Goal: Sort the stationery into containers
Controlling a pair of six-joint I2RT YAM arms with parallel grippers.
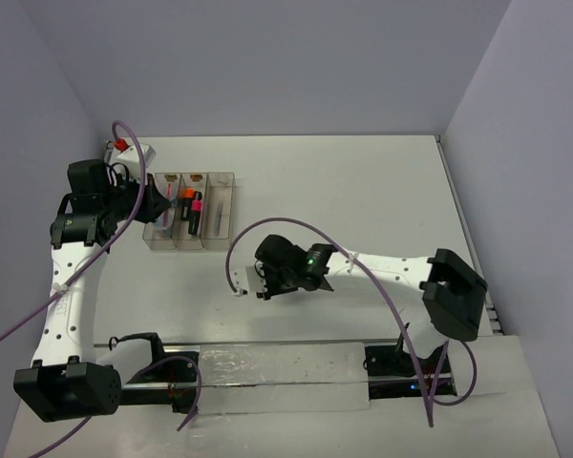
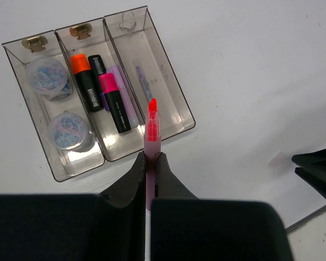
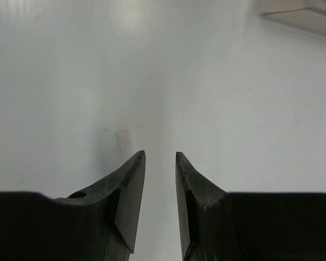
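Note:
A clear organizer (image 2: 180,103) has three compartments. In the left wrist view, my left gripper is shut on a translucent pen with a red tip (image 2: 152,122), which points toward the organizer; its tip overlaps the right compartment in that view. The middle compartment holds an orange-capped marker (image 2: 86,81), a pink-capped marker (image 2: 114,103), a dark one (image 2: 97,65) and a lilac one (image 2: 125,98). A slim pen (image 2: 143,81) lies in the right compartment. My right gripper stands open and empty, close to a small pale piece (image 3: 124,140) on the table.
Two round tubs of clips (image 2: 47,76) (image 2: 69,131) occupy the organizer's left compartment. Purple cables (image 1: 310,226) loop over both arms. The table's back and right side (image 1: 363,191) are clear.

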